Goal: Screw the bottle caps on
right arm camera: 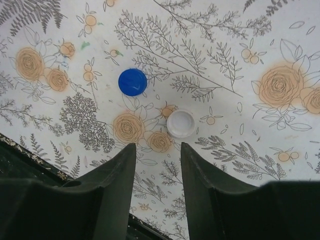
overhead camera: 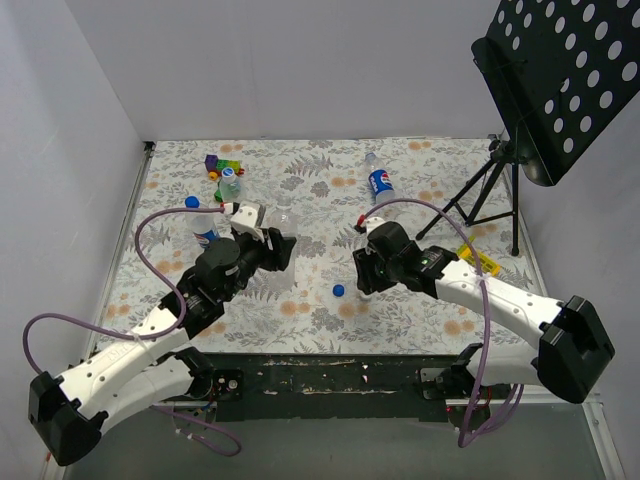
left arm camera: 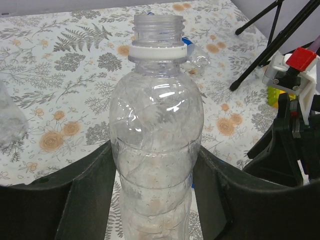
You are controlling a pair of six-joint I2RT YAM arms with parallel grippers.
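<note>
My left gripper is shut on a clear plastic bottle point(left arm camera: 155, 117), upright in the left wrist view, with bare neck threads above a white ring. From above, the bottle point(overhead camera: 283, 222) is partly covered by the left gripper point(overhead camera: 284, 252). A blue cap point(right arm camera: 132, 82) and a white cap point(right arm camera: 181, 123) lie apart on the patterned table. The right gripper is pointed down over the table near them, its fingers parted with nothing between. In the top view the blue cap point(overhead camera: 338, 290) lies just left of the right gripper point(overhead camera: 366, 284).
A Pepsi bottle point(overhead camera: 380, 184) lies at the back; a blue-capped bottle point(overhead camera: 202, 222) and a clear bottle point(overhead camera: 229, 186) are at the left. Colourful blocks point(overhead camera: 222, 166), a yellow basket point(overhead camera: 480, 257) and a black stand point(overhead camera: 512, 150) edge the space. The back middle is clear.
</note>
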